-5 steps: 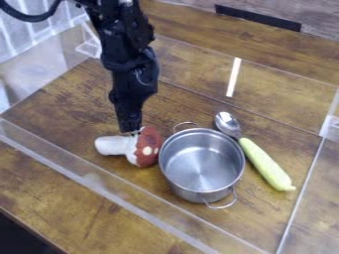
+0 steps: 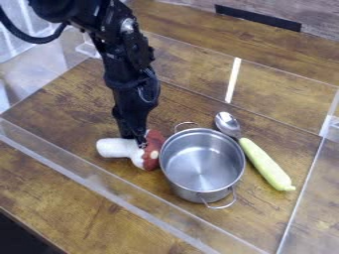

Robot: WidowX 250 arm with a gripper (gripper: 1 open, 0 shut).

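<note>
My black gripper (image 2: pixel 133 132) reaches down from the upper left, its tip just at the top of a white-and-red mushroom toy (image 2: pixel 143 153) lying on the wooden table (image 2: pixel 66 198). The fingertips are dark and small, partly merged with the toy's edge; whether anything is between them is unclear. A steel pot (image 2: pixel 203 167) stands right beside the red cap.
A metal spoon (image 2: pixel 227 126) lies behind the pot, and a pale yellow corn cob (image 2: pixel 269 164) lies to its right. A clear plastic edge runs across the front left. The back and left of the table are clear.
The gripper has moved down and slightly right toward the mushroom toy over the last second. The pot, spoon and corn have not visibly moved.
</note>
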